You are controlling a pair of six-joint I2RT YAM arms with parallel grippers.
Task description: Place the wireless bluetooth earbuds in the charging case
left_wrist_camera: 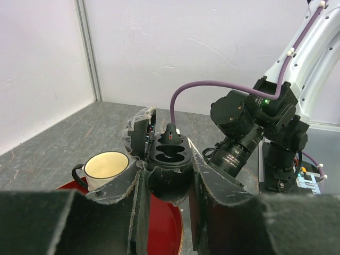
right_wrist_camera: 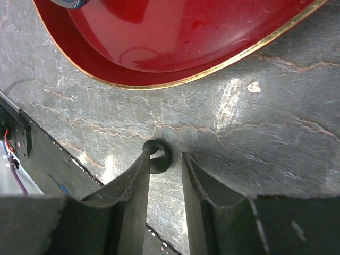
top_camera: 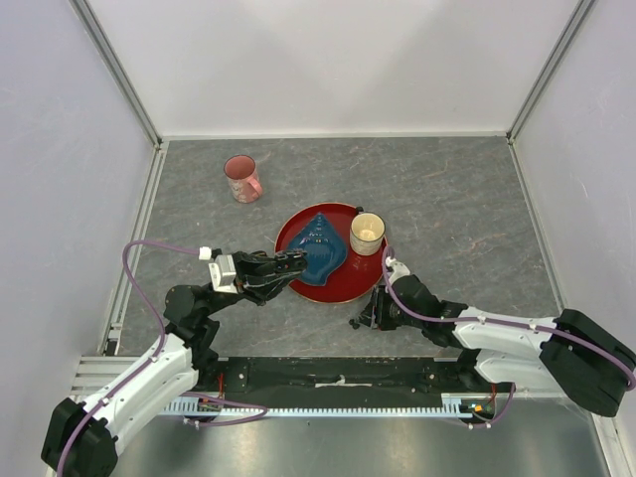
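Note:
The black charging case [left_wrist_camera: 170,159] is gripped by my left gripper [top_camera: 290,264], its lid [left_wrist_camera: 141,133] standing open and two slots facing up. One dark earbud [right_wrist_camera: 159,156] lies on the grey table, a small black piece in the top view near the front edge. My right gripper hangs above it with its fingers part open; the earbud shows between and beyond the fingertips, nearer the left one, with nothing held. In the left wrist view the slots look empty, though their depths are dark.
A red plate [top_camera: 343,288] carries a blue leaf-shaped dish [top_camera: 320,248] and a cream mug [top_camera: 367,234], close behind the right gripper. A pink mug [top_camera: 241,179] stands at the back left. The table's right side is bare.

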